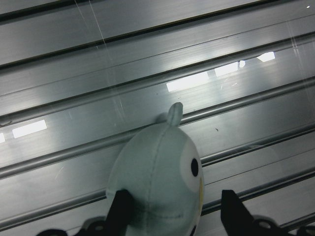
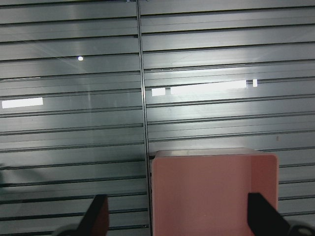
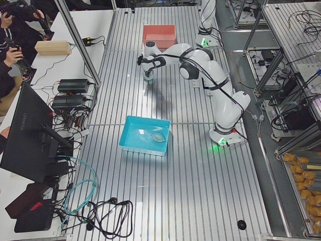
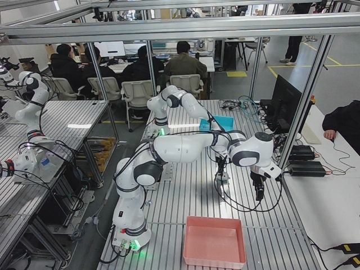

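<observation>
A pale mint plush toy (image 1: 160, 172) with an eye and yellow bit lies on the slatted table, between the open fingers of my left gripper; whether they touch it I cannot tell. In the camera left view the toy (image 3: 148, 76) is partly hidden below that gripper. My right gripper stands open above the table, beside and over the edge of a pink bin (image 4: 214, 247), with nothing between its fingers visible.
A cyan bin (image 3: 135, 145) holding a small pale item (image 3: 158, 137) sits nearer the left camera. Cables (image 3: 115, 221) and a monitor (image 3: 27, 135) line one side. The table's middle around the bins is mostly clear.
</observation>
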